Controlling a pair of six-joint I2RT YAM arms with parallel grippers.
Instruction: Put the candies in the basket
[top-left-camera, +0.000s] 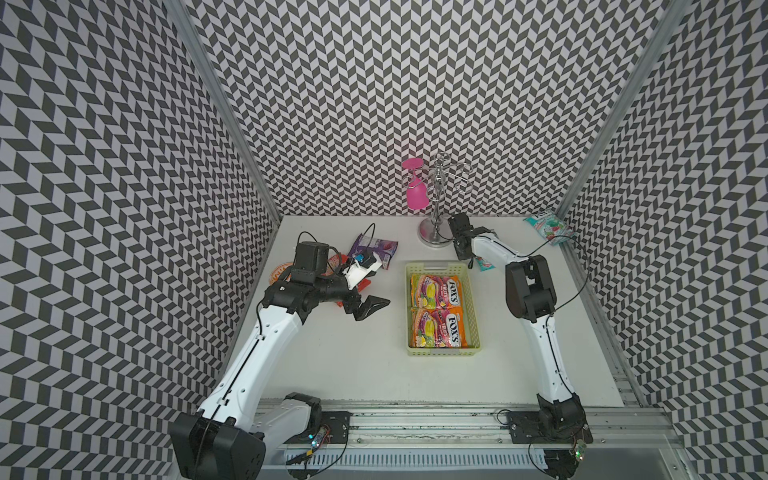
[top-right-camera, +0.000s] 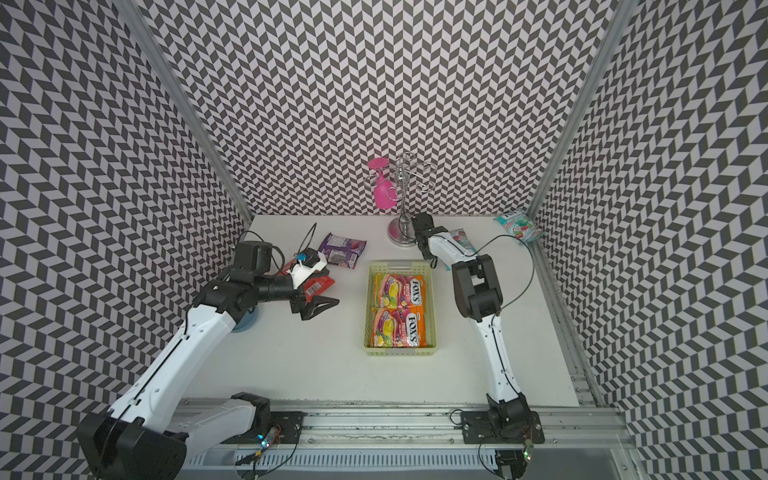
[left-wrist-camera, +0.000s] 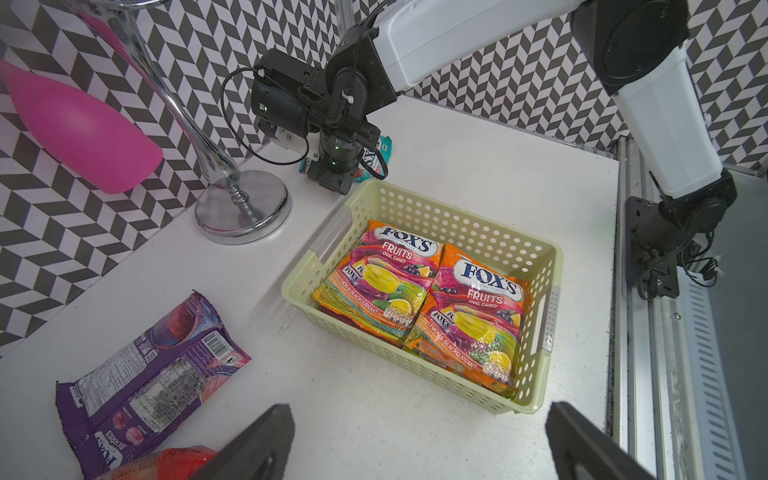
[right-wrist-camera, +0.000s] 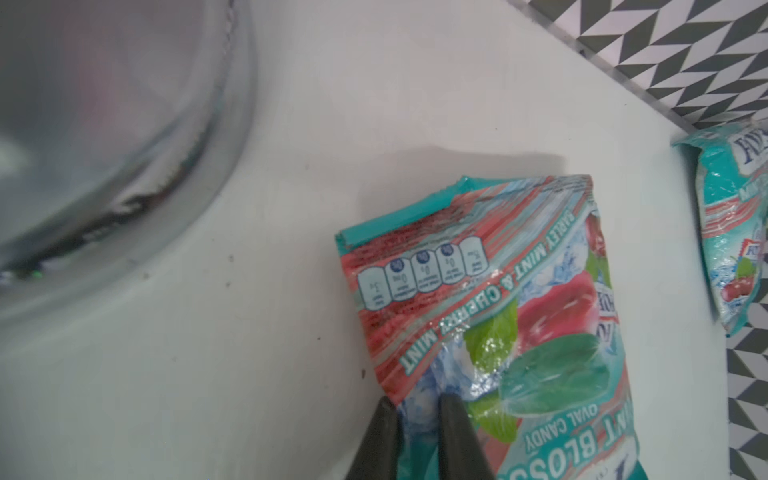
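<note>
The green basket (top-left-camera: 472, 328) holds two orange FOX'S bags (left-wrist-camera: 480, 312). My right gripper is low at a teal mint candy bag (right-wrist-camera: 528, 328) behind the basket, its blurred fingertips at the bag's left side; whether they grip it cannot be told. A second teal bag (right-wrist-camera: 728, 216) lies at the back right. My left gripper stands open and empty left of the basket, near a purple bag (left-wrist-camera: 152, 384) and a red bag (left-wrist-camera: 172, 464).
A chrome stand (left-wrist-camera: 240, 212) with a pink wine glass (left-wrist-camera: 88, 136) hanging upside down on it stands at the back, close to my right gripper. The table (top-left-camera: 528, 360) is clear at the front and right of the basket.
</note>
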